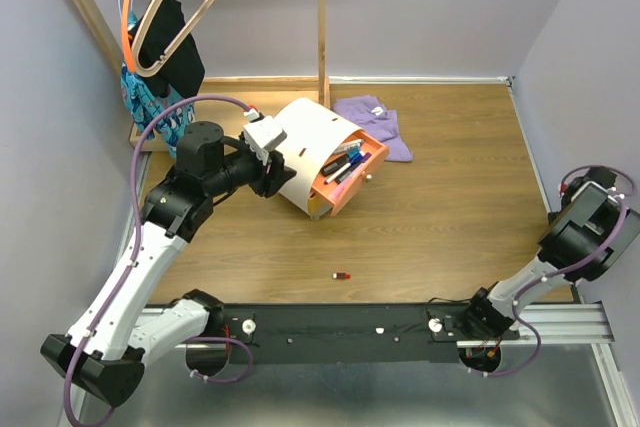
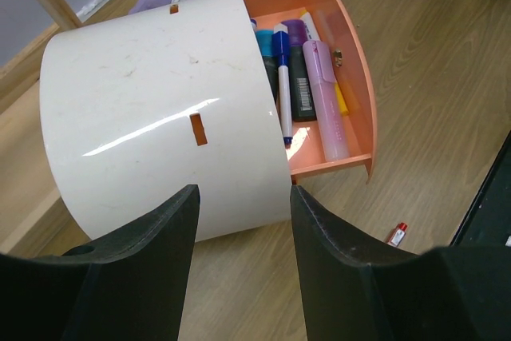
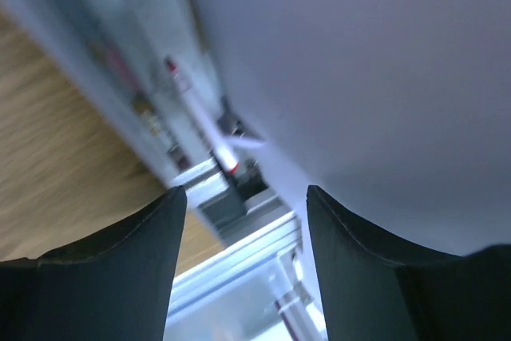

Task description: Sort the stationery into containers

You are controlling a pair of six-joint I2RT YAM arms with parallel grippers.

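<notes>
An orange open drawer (image 1: 328, 190) sticks out of a rounded white cabinet (image 2: 152, 77). It holds several pens, among them a pink marker (image 2: 326, 105), a blue-capped white marker (image 2: 285, 89) and a dark purple-capped marker (image 2: 299, 77). A short red-and-white piece (image 1: 341, 276) lies on the table. My left gripper is open over the cabinet's front edge, nothing between its fingers. In the blurred right wrist view, a pale pen with red ends (image 3: 204, 121) lies by the wall, ahead of my open right gripper, which holds nothing.
A purple cloth (image 1: 378, 127) lies behind the cabinet. A wooden post (image 1: 322, 27) rises at the back, and a hanger (image 1: 185, 17) hangs at upper left. The right wall (image 1: 590, 77) stands close to my right arm. The right of the table is otherwise bare.
</notes>
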